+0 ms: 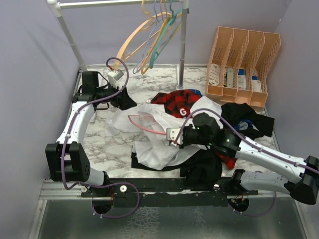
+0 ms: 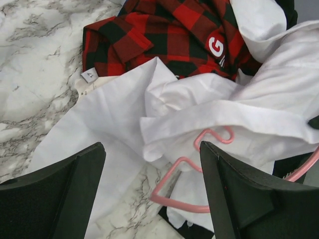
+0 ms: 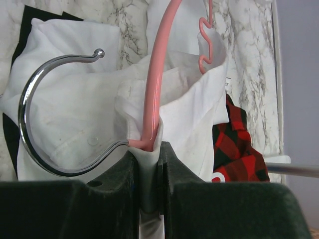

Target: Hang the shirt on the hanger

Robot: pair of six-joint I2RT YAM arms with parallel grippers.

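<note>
A white shirt point(image 1: 159, 147) lies bunched mid-table, its raised opening point(image 2: 224, 112) spread out in the left wrist view. The pink hanger point(image 1: 144, 128) has a silver hook point(image 3: 30, 99); one pink arm reaches left, and its far end point(image 2: 179, 203) is partly inside or behind the cloth. My right gripper is shut on white shirt cloth gathered at the hanger's neck; the fingers point(image 3: 172, 164) hide the exact grip. To the left of the shirt, my left gripper point(image 1: 128, 103) is open, fingers point(image 2: 82, 174) apart, with the hanger end showing near its right finger.
A rack with several hangers point(image 1: 149, 45) stands at the back. Red-black plaid cloth point(image 1: 179, 102) and black cloth point(image 1: 249, 119) lie behind and right. An orange divided bin point(image 1: 234, 92) sits back right. Bare marble point(image 1: 102, 154) shows at left.
</note>
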